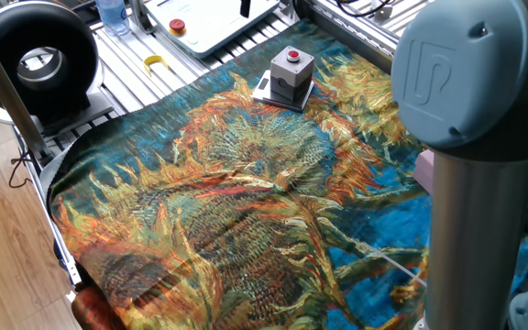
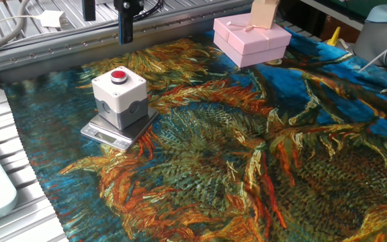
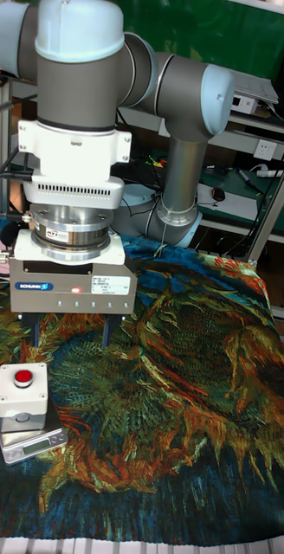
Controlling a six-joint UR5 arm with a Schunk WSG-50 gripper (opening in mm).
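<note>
A white-and-grey box with a red push button rests on a small silver scale, also visible in the third view as the button box on the scale. Above and behind it, seen in the third view, hangs my gripper, its two dark fingers wide apart with nothing between them. In the second view the fingers show at the top edge, again spread and clear of the box. A fingertip peeks into the first view, and my arm fills much of its right side.
A pink gift box with a tan block on it stands at the back right of the sunflower-print cloth. A pale tray with a red button, a yellow piece and a bottle lie off the cloth. The cloth's middle is clear.
</note>
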